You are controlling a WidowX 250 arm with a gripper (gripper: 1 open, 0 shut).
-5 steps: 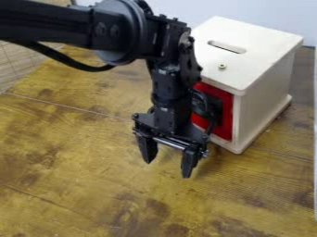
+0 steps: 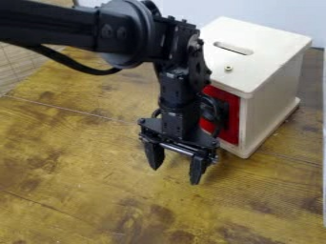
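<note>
My black gripper (image 2: 176,164) points down just above the wooden tabletop (image 2: 90,181), its two fingers spread apart with nothing visible between them. Behind it stands a pale wooden box (image 2: 270,105) with a slot and a small knob on top. The box's red front panel (image 2: 230,100) is partly hidden by my arm and wrist.
The table is clear to the left and in front of the gripper. A pale wall (image 2: 280,11) is behind the box, and a tiled surface shows at the far left edge.
The arm and gripper have shifted very slightly to the right since a second ago. The box has not moved.
</note>
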